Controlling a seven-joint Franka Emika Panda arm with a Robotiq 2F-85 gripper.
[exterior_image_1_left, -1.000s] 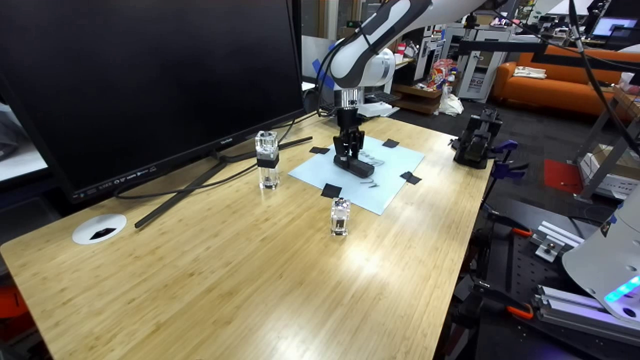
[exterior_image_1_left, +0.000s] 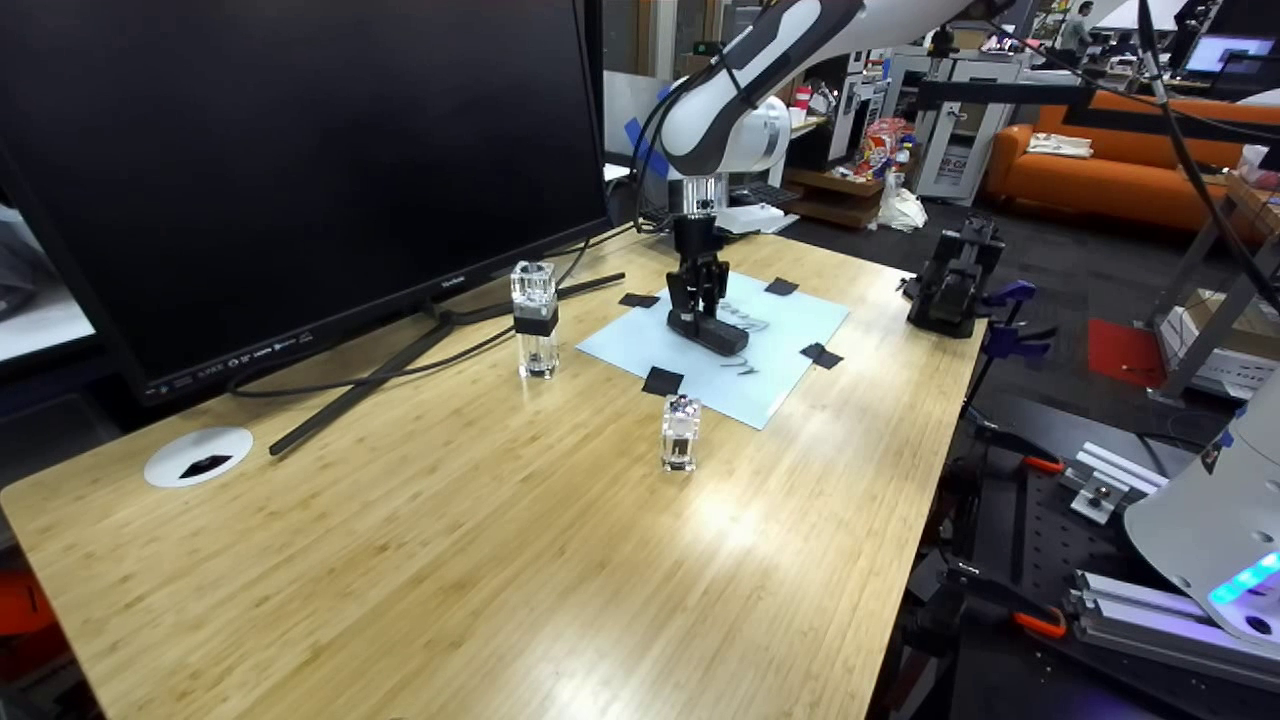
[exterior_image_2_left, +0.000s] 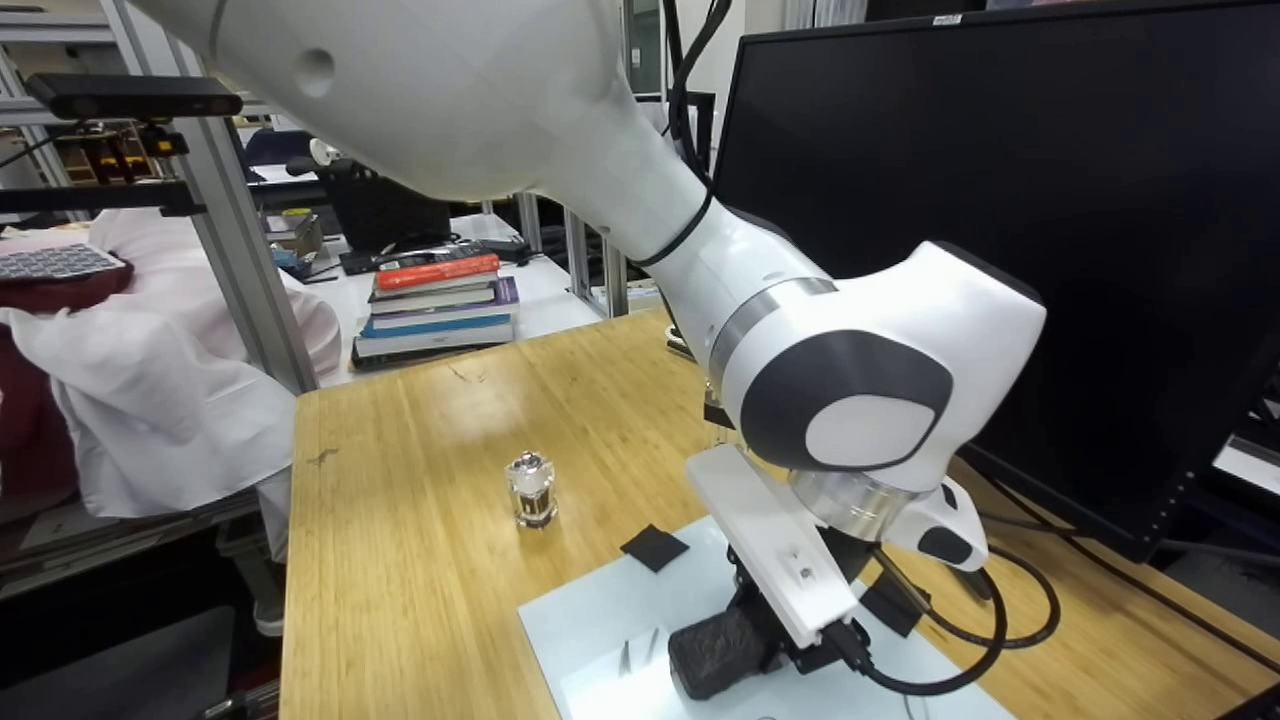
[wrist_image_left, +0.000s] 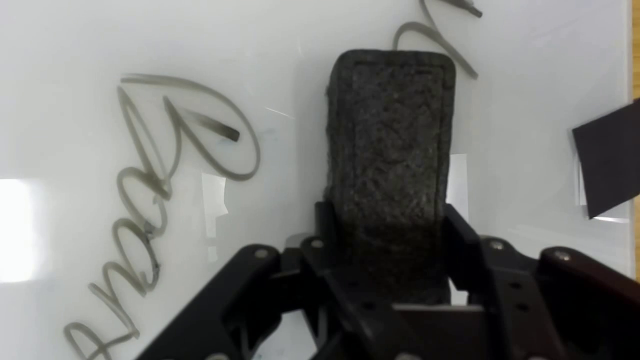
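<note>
A black block-shaped eraser (wrist_image_left: 393, 138) lies on the white board (exterior_image_1_left: 780, 382), its long side pointing away from the gripper in the wrist view. My gripper is shut on it, one finger along each long side near its closer end. Dark handwriting (wrist_image_left: 135, 240) runs down the board left of the eraser. More strokes (wrist_image_left: 435, 39) show past its far end, with a gap in the writing where the eraser sits. In exterior view 2 the eraser (exterior_image_2_left: 720, 652) shows below the wrist; the arm hides part of the board.
Black tape squares (exterior_image_1_left: 662, 380) sit along the middles of the board's edges. Two clear grinders, a shorter one (exterior_image_1_left: 680, 432) and a taller one (exterior_image_1_left: 535, 319), stand on the wooden table. A large monitor (exterior_image_1_left: 300, 168) rises behind. The table's front left is clear.
</note>
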